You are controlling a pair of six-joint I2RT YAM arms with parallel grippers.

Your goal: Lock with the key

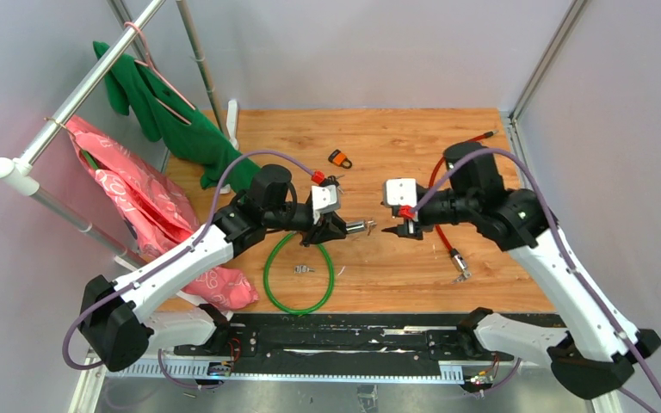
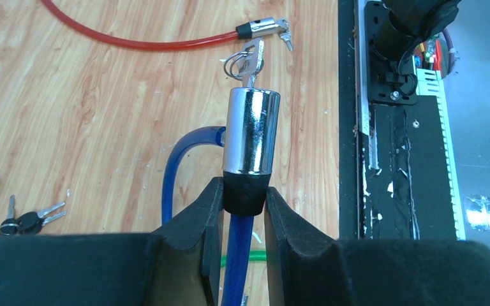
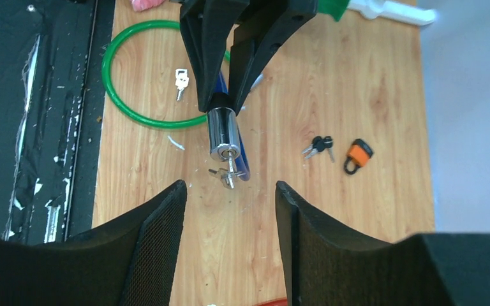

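In my left gripper is the black collar of a blue cable lock's chrome barrel (image 2: 249,127), held between the fingers. A key (image 2: 252,58) on a ring stands in the barrel's end, and the blue cable (image 2: 182,150) loops behind it. My right gripper is open with nothing between its fingers, facing the key end from a short gap; in the top view it is just right of the barrel (image 1: 357,227).
A red cable lock (image 1: 439,235) lies at right, a green cable (image 1: 268,280) at front with loose keys (image 1: 303,268). An orange padlock (image 3: 360,154) and dark keys (image 3: 319,145) lie behind. Hanging clothes crowd the left.
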